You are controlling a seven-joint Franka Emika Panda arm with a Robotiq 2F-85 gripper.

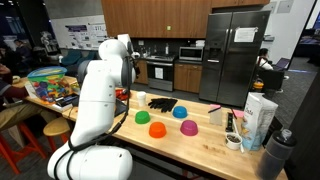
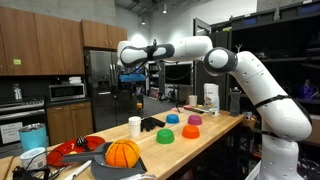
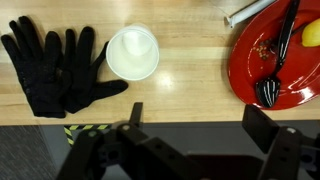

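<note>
High above the table's edge, my gripper is open with nothing between its fingers. In the wrist view its two dark fingertips stand wide apart over the dark strip beyond the table edge. A white cup is on the wood beside a pair of black gloves. To the other side lies a red plate bearing a black spoon and something yellow. Exterior view 1 has green, orange, blue and magenta round items on the table.
A basketball and a blue-topped container are near the table's other end. A dark bottle and a white bag stand at the right end. Bare wood shows near the front.
</note>
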